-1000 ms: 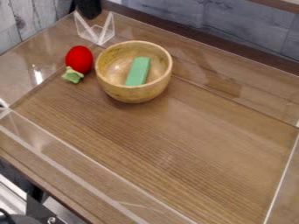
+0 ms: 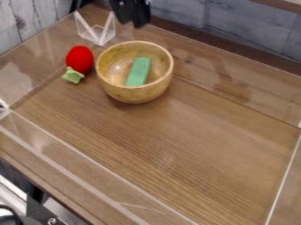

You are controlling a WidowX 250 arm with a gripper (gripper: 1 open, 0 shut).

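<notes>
My gripper (image 2: 130, 14) hangs at the top of the view, dark, partly cut off by the frame, above and behind the wooden bowl; its finger state is hard to make out. The bowl (image 2: 157, 79) holds a green block (image 2: 139, 71). A red strawberry-like object (image 2: 79, 59) with a green end (image 2: 73, 76) lies just left of the bowl.
A clear plastic or wire item (image 2: 97, 31) stands at the back left. The wooden table (image 2: 188, 167) is open at the front and right, with a grey wall along the back.
My gripper has moved right along the back, from the upper left to above the bowl's rear. The objects on the table have not visibly moved.
</notes>
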